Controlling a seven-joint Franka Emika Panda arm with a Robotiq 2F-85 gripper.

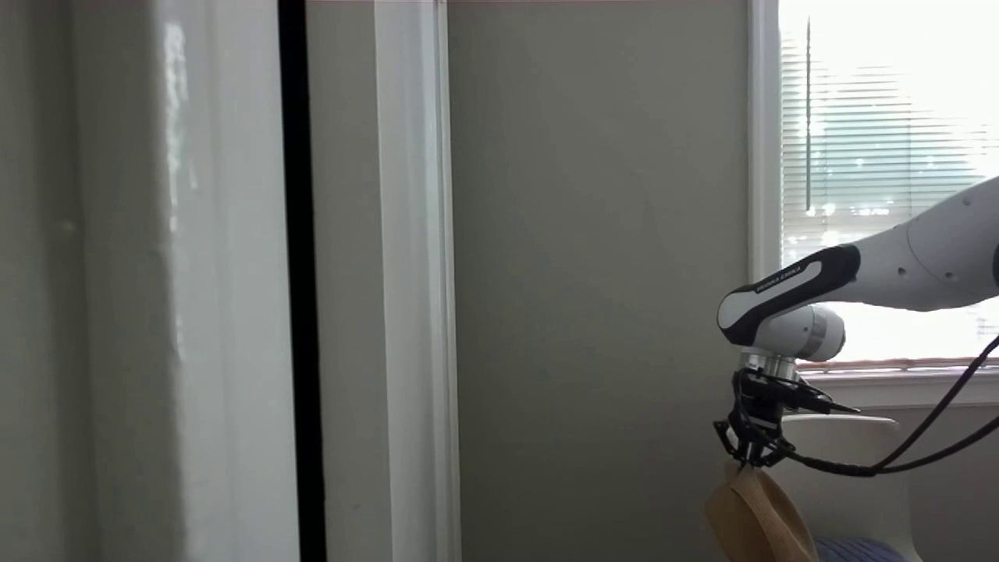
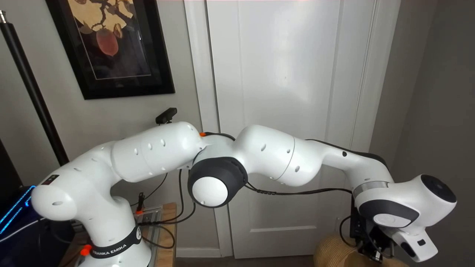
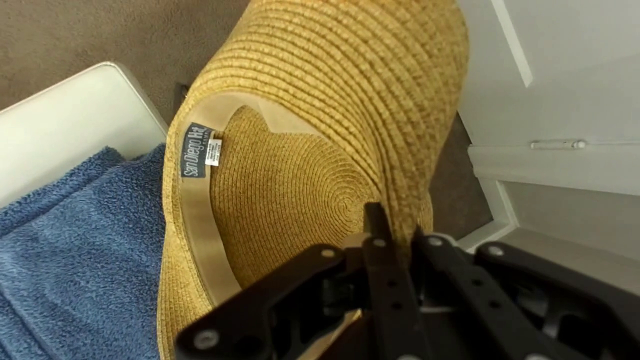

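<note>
A tan woven straw hat (image 3: 288, 198) hangs from my gripper, which is shut on its brim. In the wrist view the hat's hollow inside faces the camera, with a label on the sweatband at left; the fingers hide part of the brim. From the first exterior view, the hat (image 1: 760, 515) dangles under the gripper (image 1: 749, 460) at the lower right, its bottom cut off by the frame. Low in the second exterior view, the straw hat (image 2: 331, 253) is partly covered by the wrist, and the fingertips are hard to make out there.
A white chair (image 1: 843, 449) stands behind the hat, with a blue towel (image 3: 90, 258) on its seat. A white door (image 2: 285, 111) is closed behind the arm. Carpeted floor (image 3: 150, 36) lies below. Black cables (image 1: 899, 464) loop beside the arm.
</note>
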